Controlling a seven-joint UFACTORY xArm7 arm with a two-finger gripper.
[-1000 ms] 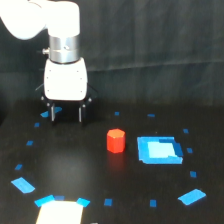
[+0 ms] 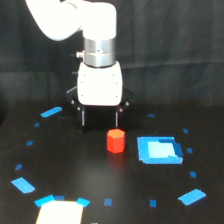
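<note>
The white robot arm reaches down from the top left to the gripper [image 2: 101, 117], which hangs open just above and left of a red hexagonal block [image 2: 116, 141] on the black table. To the right of the block lies a blue taped square [image 2: 144, 150] with a pale white patch inside it.
Small blue tape marks are scattered over the dark table [image 2: 70, 175]. A pale object [image 2: 60, 213] is cut off at the bottom left edge. The middle of the table around the red block is clear.
The gripper has moved right, closer to the red block. The block and the blue square have not visibly moved.
</note>
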